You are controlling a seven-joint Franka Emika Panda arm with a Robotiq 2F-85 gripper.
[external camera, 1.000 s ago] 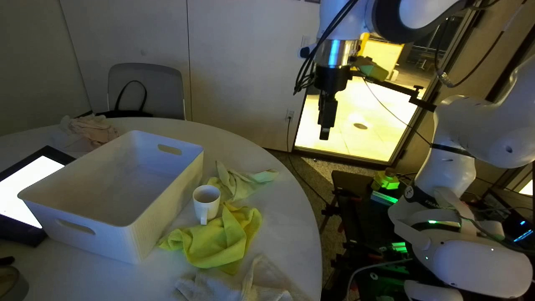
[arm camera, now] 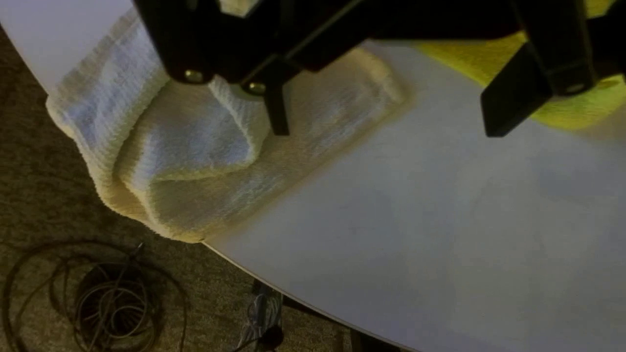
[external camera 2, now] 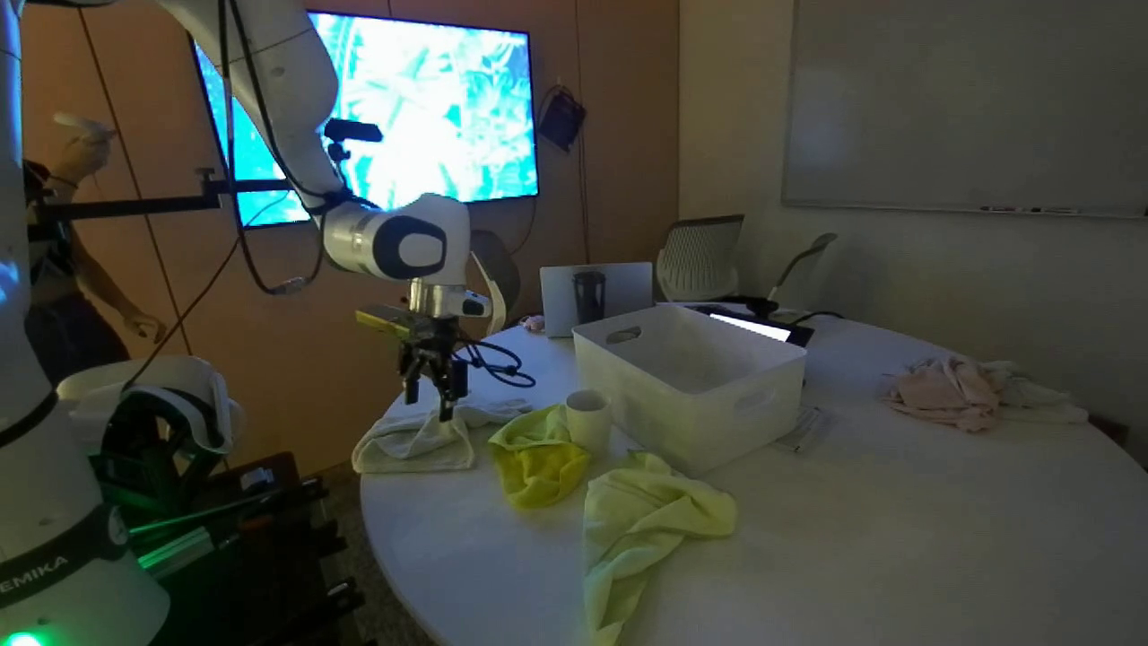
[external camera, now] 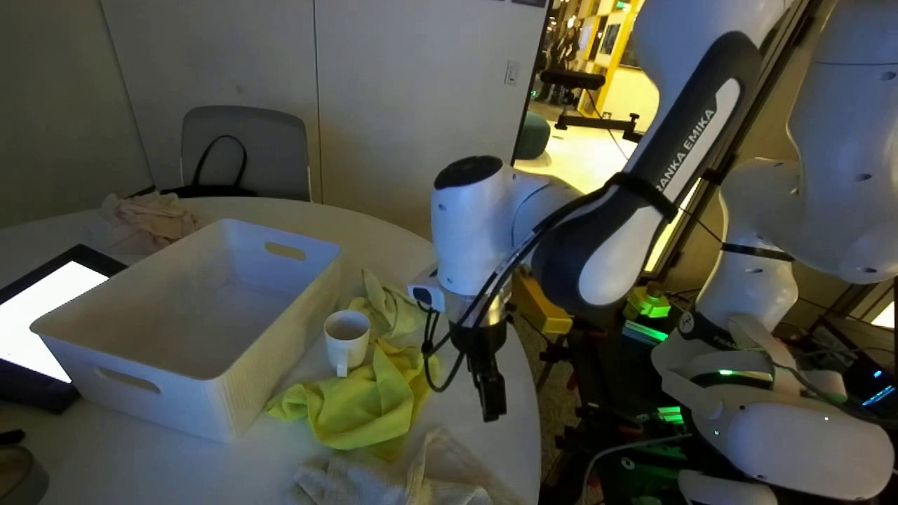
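Observation:
My gripper is open, and nothing shows between its fingers. In the wrist view it hangs above the table, with a crumpled white towel [arm camera: 193, 141] under its left finger and a yellow cloth [arm camera: 578, 108] behind its right one. In exterior view 1 the yellow cloth [external camera: 362, 408] lies to the left of the gripper [external camera: 492, 412]. A white mug [external camera: 346, 337] stands upright beside that cloth. Farther back lies a pale green cloth [external camera: 391, 307], partly hidden by the arm. The large white bin [external camera 2: 689, 398] looks empty; its floor is only partly visible.
A lit tablet [external camera: 50, 311] lies left of the bin. Pinkish cloths [external camera 2: 947, 393] rest at the table's far side. The white towel reaches over the round table's edge [arm camera: 281, 291]. Bare tabletop [external camera 2: 882, 517] shows around the bin.
The arm has come down and to the left in exterior view 1, from high beyond the table to low over its right edge. The cloths, mug and bin have not moved.

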